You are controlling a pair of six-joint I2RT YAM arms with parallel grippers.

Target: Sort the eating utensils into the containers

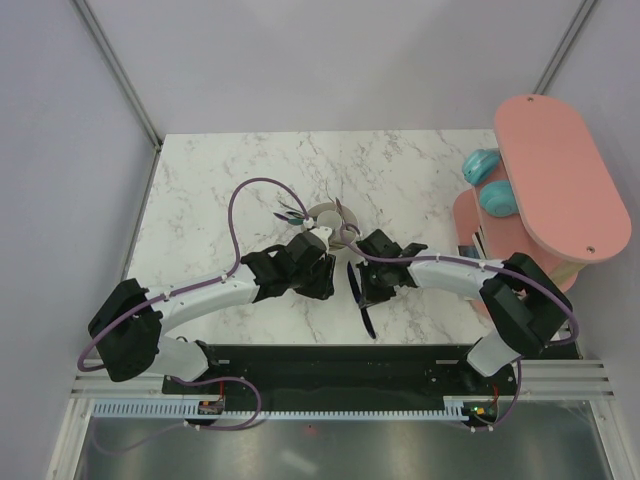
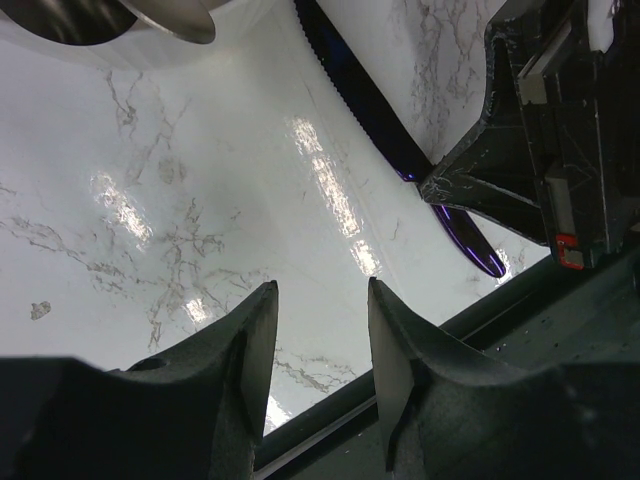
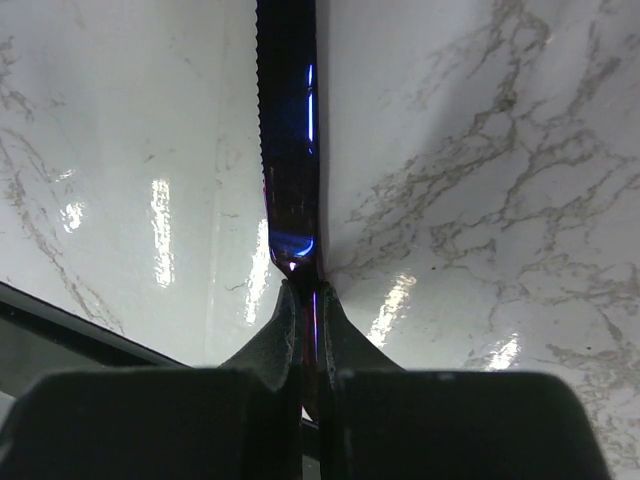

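Observation:
A dark, shiny knife [image 1: 369, 323] with a serrated blade lies on the marble table in front of the containers. My right gripper is shut at the knife's neck, its tips meeting at the knife [image 3: 288, 150]. Whether the knife is pinched or merely under the tips, I cannot tell. In the left wrist view the handle extends past the right fingertips. My left gripper stands open above bare table, left of the knife, nothing between its fingers. Round containers [image 1: 331, 217] at the back hold several utensils; a spoon [image 2: 180, 18] shows in one.
A pink rack [image 1: 565, 180] with turquoise cups [image 1: 498, 198] takes up the right side, close behind my right arm. Open marble surface [image 1: 215, 190] lies at the back left. A dark front edge [image 1: 300, 358] bounds the table nearest me.

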